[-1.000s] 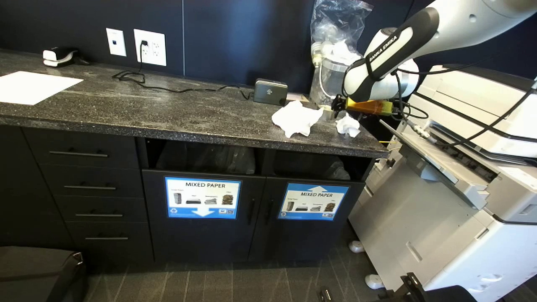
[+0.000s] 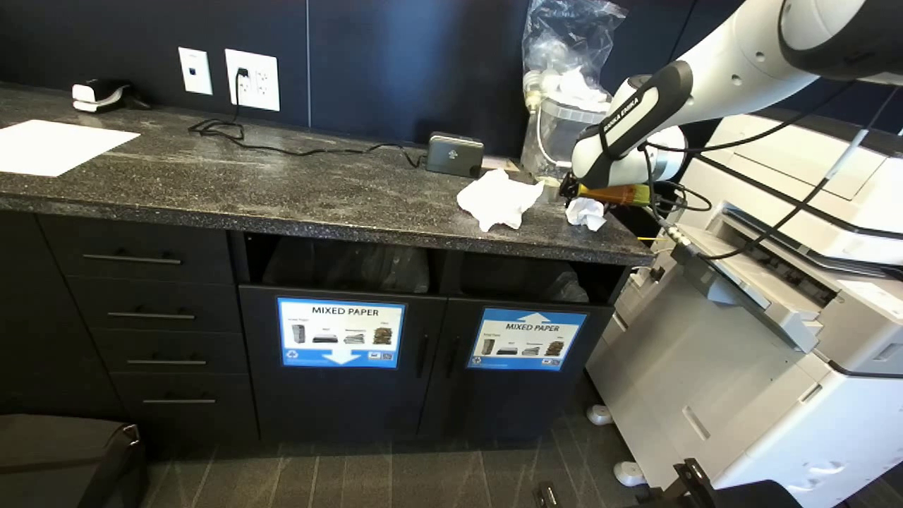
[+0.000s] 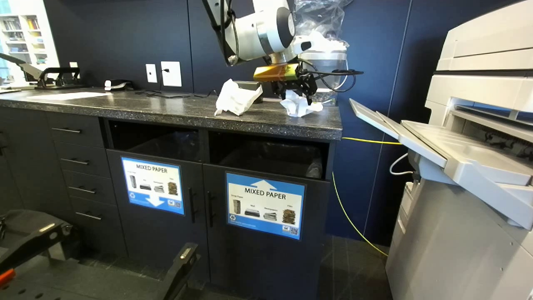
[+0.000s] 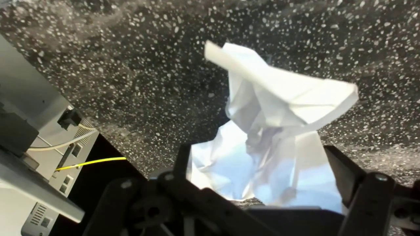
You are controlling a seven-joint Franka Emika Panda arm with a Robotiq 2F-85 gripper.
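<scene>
A small crumpled white paper (image 4: 275, 157) rests near the right end of the dark speckled counter. My gripper is open around it, one finger on either side in the wrist view. In exterior view 2 the gripper (image 3: 297, 92) points down over the small paper (image 3: 297, 106), its fingertips low at the paper's upper part. To the left lies a larger crumpled white paper (image 3: 237, 97), apart from the gripper. Whether the fingers touch the small paper is hard to tell.
Behind the gripper stands a clear bin (image 2: 554, 135) with a plastic bag. A grey box (image 2: 454, 154) sits by the wall. Under the counter are two open slots above mixed-paper signs (image 2: 341, 333). A printer (image 2: 745, 339) stands close on the right.
The arm has come down and slightly left, bringing the gripper lower over the small crumpled paper. Both papers look unmoved.
</scene>
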